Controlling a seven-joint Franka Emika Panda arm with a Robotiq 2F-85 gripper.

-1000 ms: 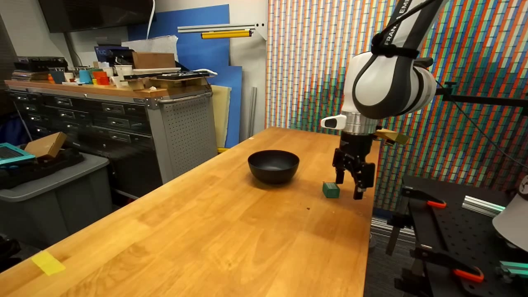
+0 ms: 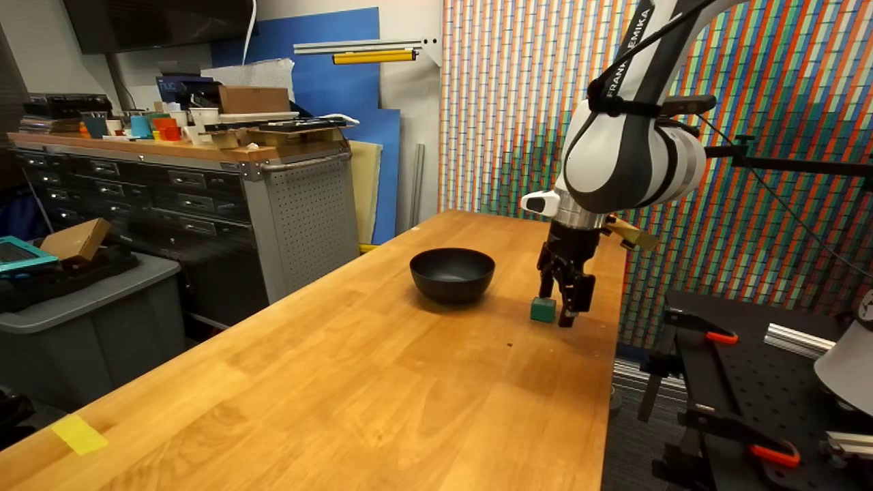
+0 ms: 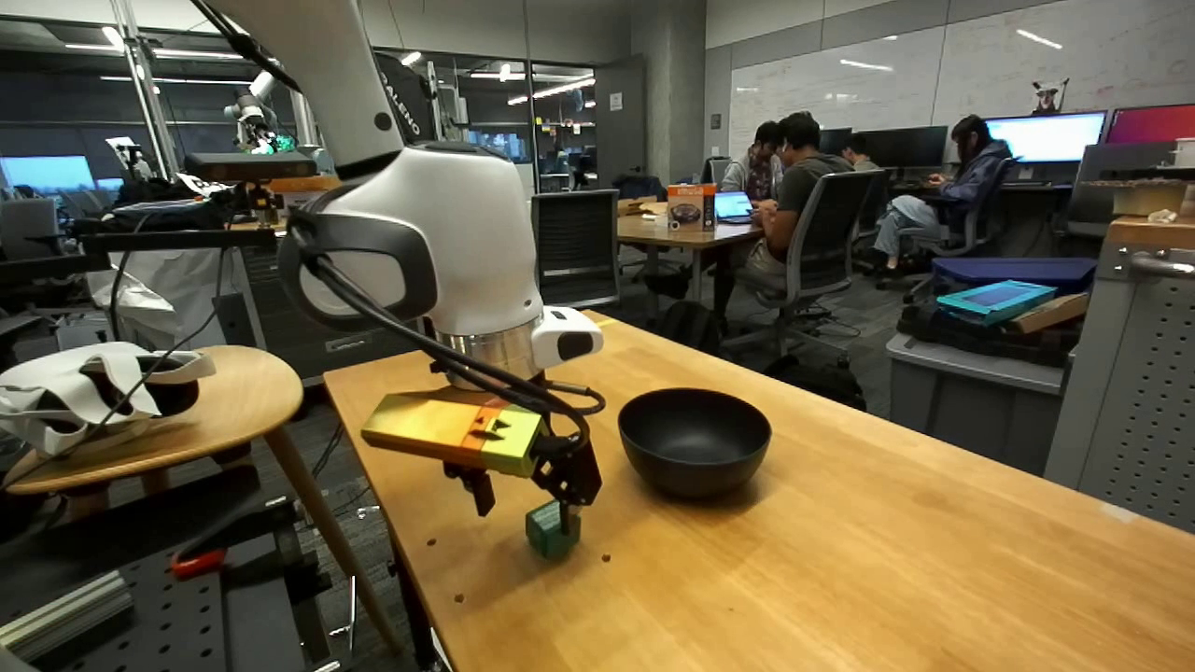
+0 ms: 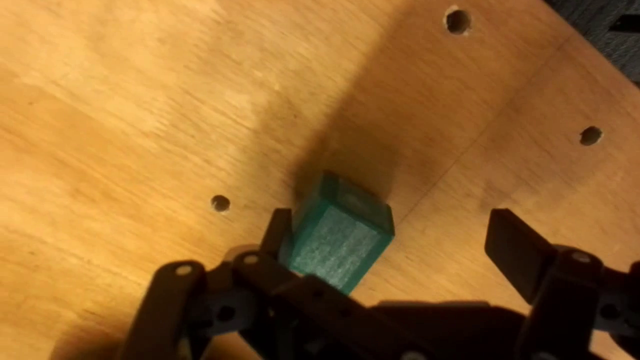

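A small green block (image 4: 342, 243) with a greyish top face rests on the wooden table, close to the left finger (image 4: 277, 234) in the wrist view; whether they touch I cannot tell. My gripper is open over it, with a wide gap between the block and the right finger. In exterior view 1 the gripper (image 2: 556, 311) is low, its tips near table height around the block (image 2: 542, 309). A black bowl (image 2: 452, 277) stands upright and apart from the block; its visible inside looks empty in exterior view 2.
The wooden table (image 2: 393, 384) is broad and clear toward the front. Small holes (image 4: 220, 203) dot its surface near the block. The table edge (image 4: 591, 51) lies beyond the right finger. A stool (image 3: 241, 409) carrying a white headset stands off the table.
My gripper has moved left and slightly lower in exterior view 1, bringing its fingers to the block. The block has shifted and turned slightly. The bowl has stayed put.
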